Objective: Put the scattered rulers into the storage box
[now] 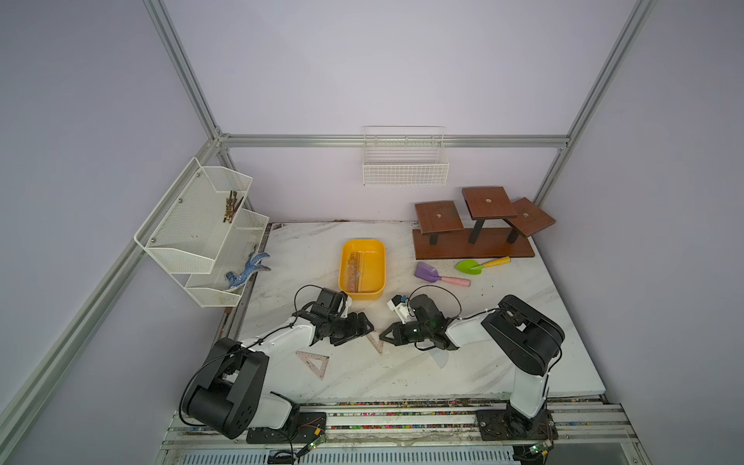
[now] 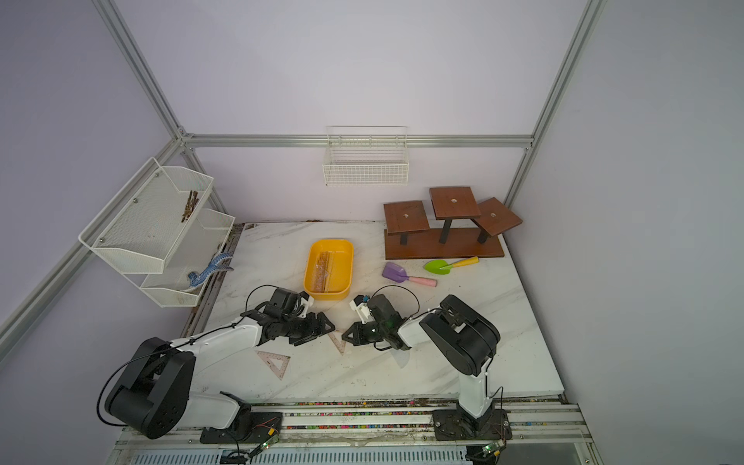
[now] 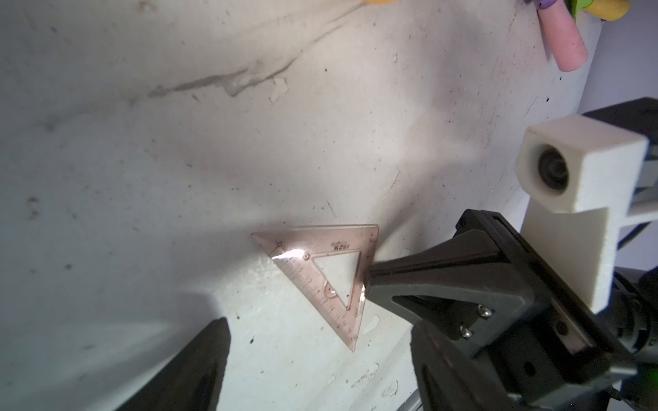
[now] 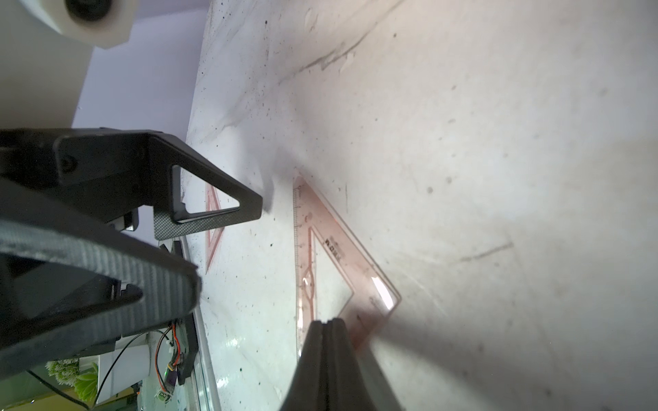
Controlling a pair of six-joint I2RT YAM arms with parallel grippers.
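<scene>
A clear pinkish triangle ruler [image 1: 376, 344] lies flat on the table between the two grippers. My right gripper is shut; its tips overlap the ruler's near edge in the right wrist view. My left gripper is open and empty, with the same triangle [image 3: 308, 277] ahead of its fingers. A second triangle ruler [image 1: 321, 369] lies to the left, near the left forearm. Beneath the right arm shows a pale translucent piece [image 1: 440, 358]. The yellow storage box [image 1: 381, 271] holds a long clear ruler [image 1: 353, 271].
Purple [image 1: 427, 271] and green [image 1: 468, 266] toy shovels lie right of the box, before a brown tiered stand [image 1: 472, 246]. A white mesh shelf [image 1: 201, 224] stands at left. The front of the table is mostly bare; the two grippers are close together.
</scene>
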